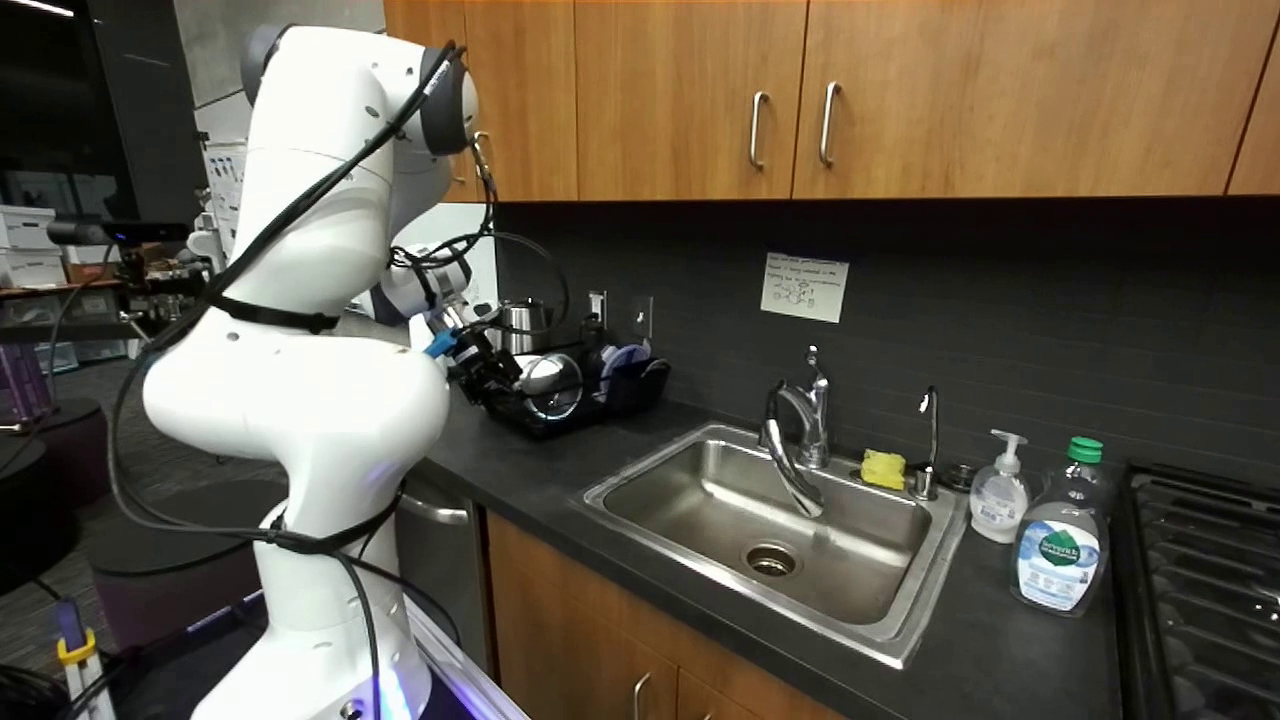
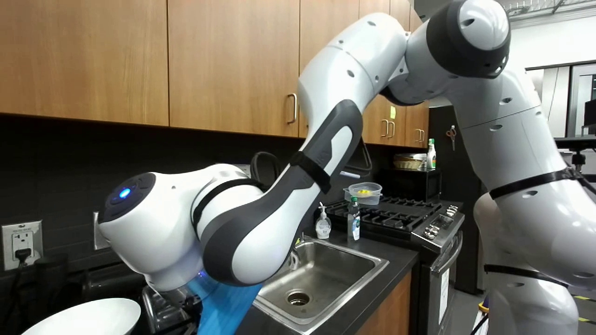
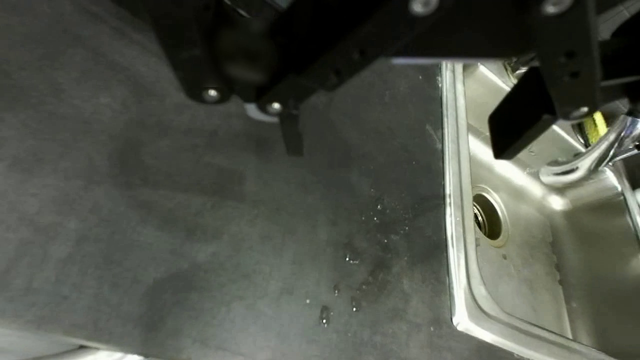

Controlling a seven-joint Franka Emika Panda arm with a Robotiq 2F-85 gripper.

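Observation:
My gripper is open, its dark fingertips wide apart and nothing between them in the wrist view. Below it lies bare dark counter (image 3: 210,240) with a few water drops. In exterior view 1 the gripper (image 1: 489,374) is by the dish rack, left of the sink, its fingers hard to make out. The chrome faucet (image 1: 816,414) stands behind the sink (image 1: 684,480), with its spray head (image 1: 797,482) hanging over the basin. The wrist view shows the faucet spout (image 3: 579,168) at the right, clear of my fingers. The arm hides most of the gripper in exterior view 2.
A black dish rack (image 1: 564,420) holds a metal pot (image 1: 552,382) and other dishes. A yellow sponge (image 1: 883,469), a soap dispenser (image 1: 998,492) and a soap bottle (image 1: 1062,546) stand near the sink's right end, beside the stove (image 1: 1200,576). Cabinets (image 1: 684,96) hang overhead.

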